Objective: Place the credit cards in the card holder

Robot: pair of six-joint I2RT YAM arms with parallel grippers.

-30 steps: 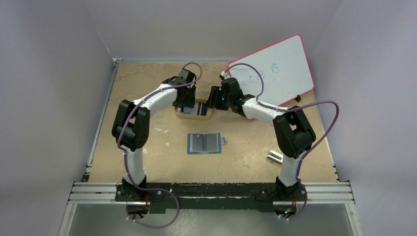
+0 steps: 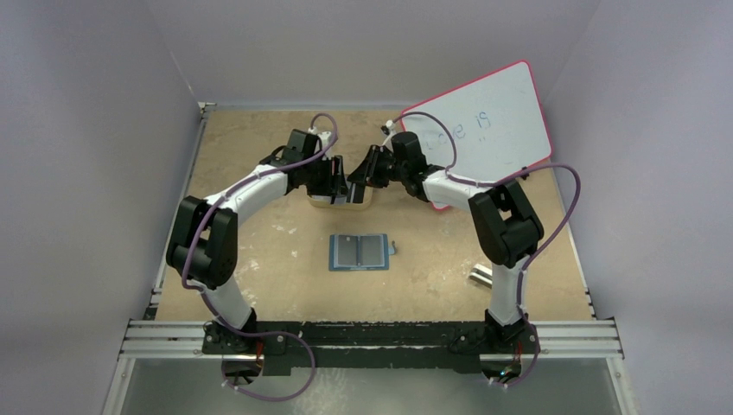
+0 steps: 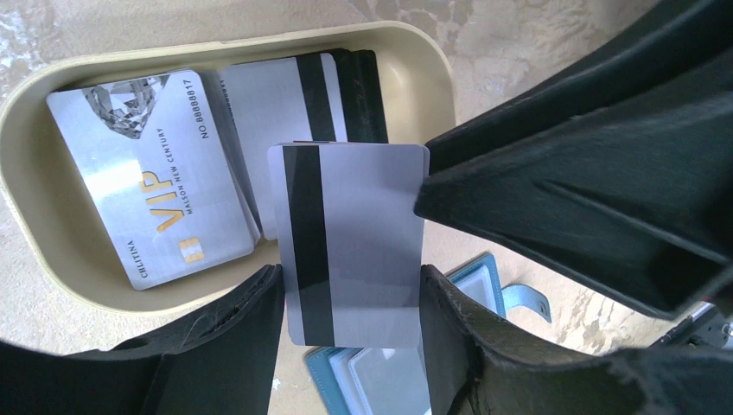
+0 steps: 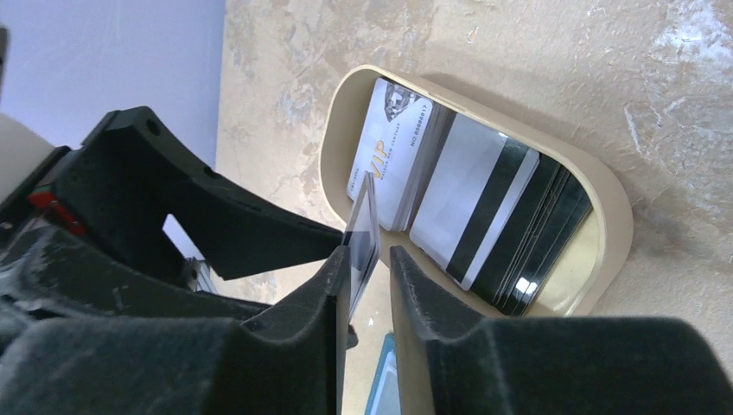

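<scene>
My left gripper (image 2: 333, 180) is over the card box (image 2: 340, 204). In its view a striped card (image 3: 372, 242) stands between the fingertips, above the box (image 3: 60, 259) of cards, including a VIP card (image 3: 151, 177). My right gripper (image 2: 363, 177) meets it from the right; its dark fingers are at the card's upper corner in the left wrist view. In the right wrist view the card (image 4: 365, 226) is seen edge-on beside the right fingertips. Whether either finger is closed on it is hard to tell. The blue card holder (image 2: 359, 266) lies open on the table in front.
A whiteboard (image 2: 493, 121) lies at the back right. A small striped object (image 2: 481, 275) lies at the front right. The table (image 2: 242, 285) is clear around the holder and on the left.
The left arm has moved down-left in the top view, rising into the meeting position beside the right gripper. The right gripper has shifted slightly toward it.
</scene>
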